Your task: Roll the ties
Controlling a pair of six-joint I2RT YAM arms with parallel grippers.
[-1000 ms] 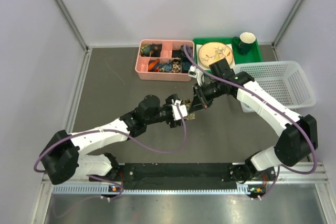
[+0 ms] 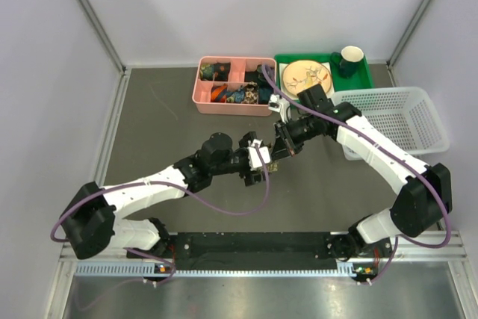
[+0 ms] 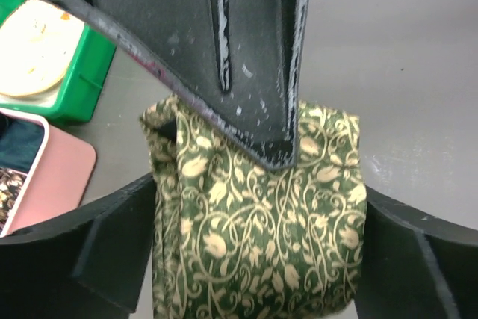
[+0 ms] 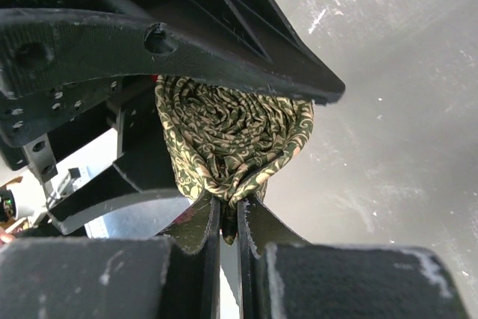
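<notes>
A green floral tie (image 3: 254, 244), rolled into a bundle, hangs between both grippers at the middle of the workspace in the top view. My left gripper (image 2: 255, 168) is part open around it, a dark finger on each side in the left wrist view. In the right wrist view the coiled end of the roll (image 4: 224, 132) faces the camera, and my right gripper is shut on its gathered lower end, with the left gripper's black fingers above and behind it.
A pink compartment box (image 2: 233, 110) with rolled ties and a green tray (image 2: 358, 76) with a mug stand at the back. A white basket (image 2: 396, 121) is on the right. The table left of the arms is clear.
Since a second ago my left gripper has shifted slightly right in the top view. The right arm stays in place.
</notes>
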